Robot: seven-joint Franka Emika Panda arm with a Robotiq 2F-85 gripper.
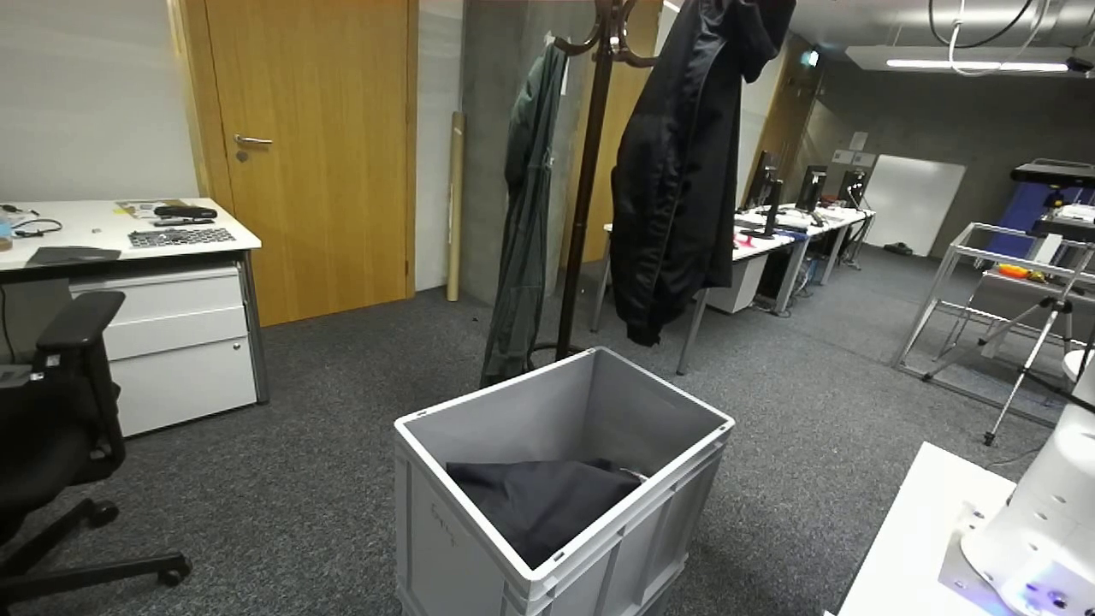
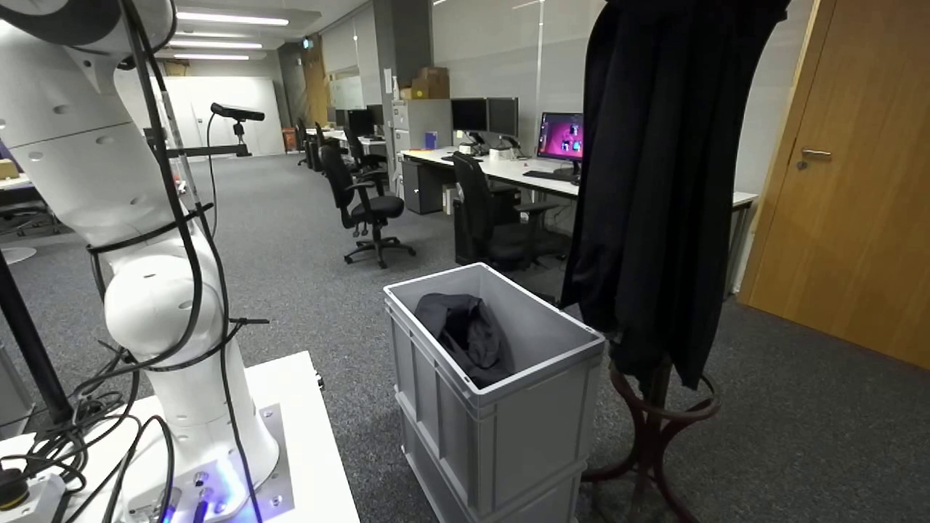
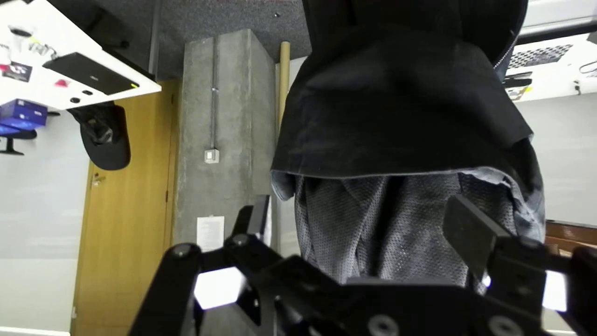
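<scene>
A black jacket (image 1: pixel 672 174) hangs from the coat stand (image 1: pixel 585 195), above the far side of the grey crate. In the wrist view, the black jacket (image 3: pixel 392 106) fills the upper middle, its lower edge curved over a grey mesh part. My gripper is open, its two dark fingers wide apart; the mesh shows between them in the picture, but whether they touch it I cannot tell. Dark cloth (image 1: pixel 544 503) lies crumpled inside the grey crate (image 1: pixel 441 534). The gripper itself is outside both exterior views.
A dark green garment (image 1: pixel 525 205) hangs on the stand's other side. The white robot table (image 2: pixel 305 436) stands beside the crate, with carpet between them. An office chair (image 1: pixel 62 411) and a desk (image 1: pixel 133 226) are at the left. Cables (image 2: pixel 187 288) run along my arm.
</scene>
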